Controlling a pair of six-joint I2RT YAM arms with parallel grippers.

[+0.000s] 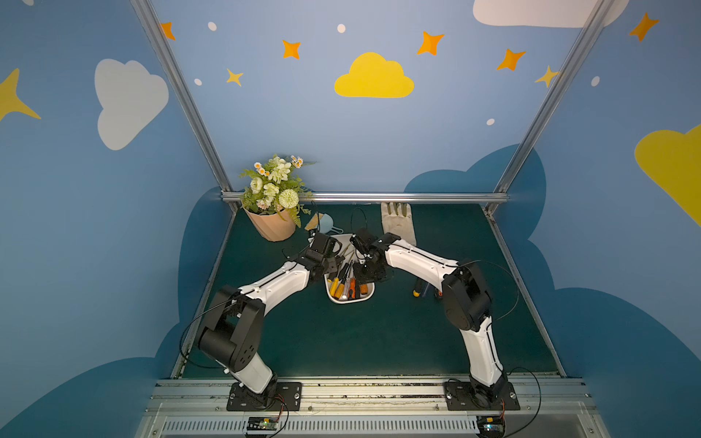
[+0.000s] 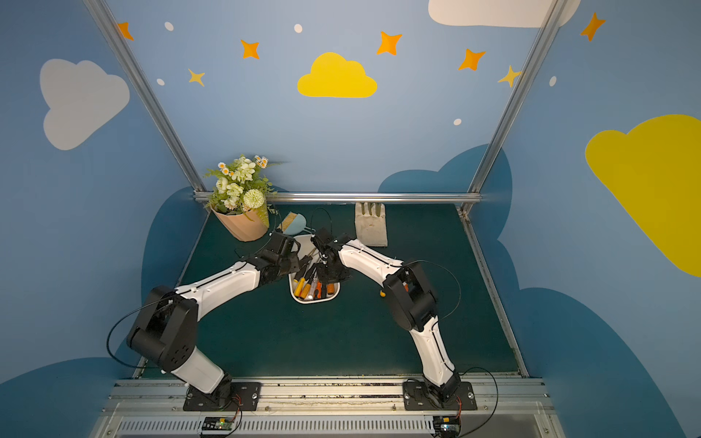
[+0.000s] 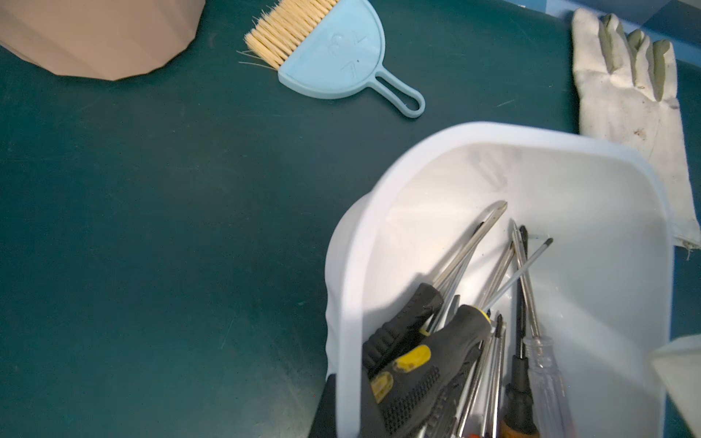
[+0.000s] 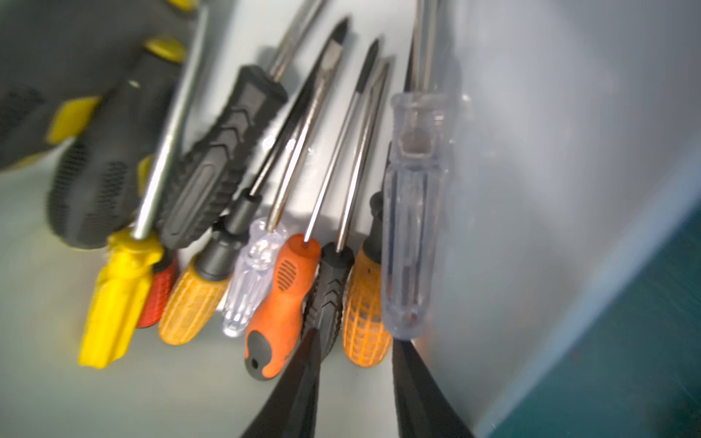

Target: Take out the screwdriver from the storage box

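The white storage box [image 1: 350, 301] stands mid-table, full of screwdrivers with black, yellow, orange and clear handles. At its left wall, my left gripper looks shut on the rim, one dark finger outside and one inside. My right gripper is over the box, part open. Between and just beyond its fingertips are an orange-yellow handle [image 4: 366, 314] and a black handle [image 4: 330, 292]; neither looks gripped. A clear-handled screwdriver [image 4: 410, 241] lies by the right finger, and an orange screwdriver [image 4: 284, 299] by the left one.
A flower pot [image 1: 271, 225] stands at the back left, near a blue dustpan with brush [image 3: 339, 54]. A work glove [image 1: 398, 222] lies at the back. Some tool handles [image 1: 417, 289] lie on the table under the right arm. The front of the table is clear.
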